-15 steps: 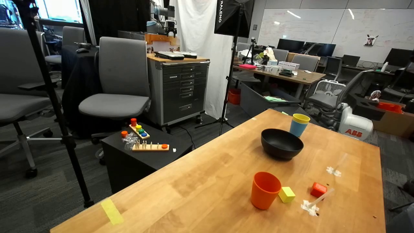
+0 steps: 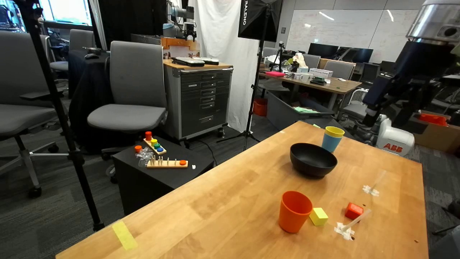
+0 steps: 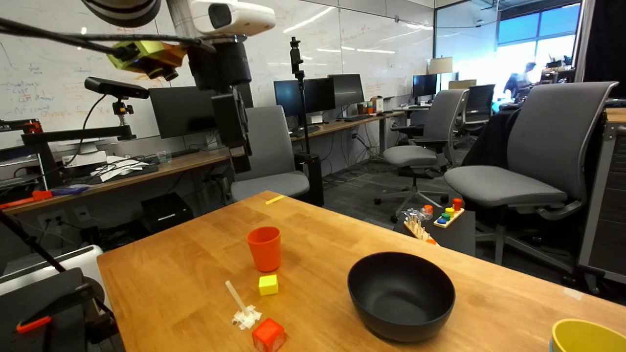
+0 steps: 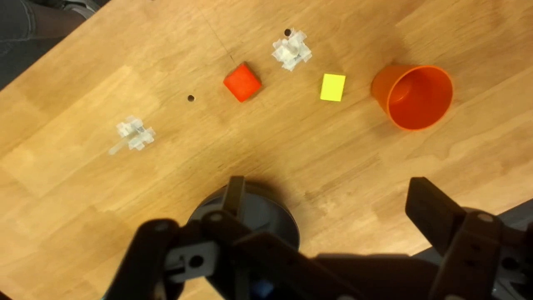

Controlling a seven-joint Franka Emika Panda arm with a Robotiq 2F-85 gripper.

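Observation:
My gripper is open, its two dark fingers wide apart with tabletop and part of the black bowl showing between them. It hangs high above the table, at the upper right in exterior view 1. Under its left finger in the wrist view lies a black bowl (image 4: pixel 270 215), partly hidden. A red block (image 4: pixel 242 83), a yellow block (image 4: pixel 332 87) and an orange cup (image 4: pixel 420 97) sit apart on the wood. The cup stands upright, with the yellow block close beside it. A blue cup (image 2: pixel 331 142) with a yellow cup (image 2: pixel 334 131) nested in it stands behind the bowl.
Two thin pale sticks rise from taped spots: one stick (image 2: pixel 357 218) near the red block, another stick (image 2: pixel 379 179) farther back. Yellow tape (image 2: pixel 124 235) marks the table's left end, where the wood is clear. A low black stand (image 2: pixel 172 177) with peg toys is beside the table.
The arm and gripper have come into exterior view 1 at the upper right, where a second ago they were out of sight. The objects on the table have not moved.

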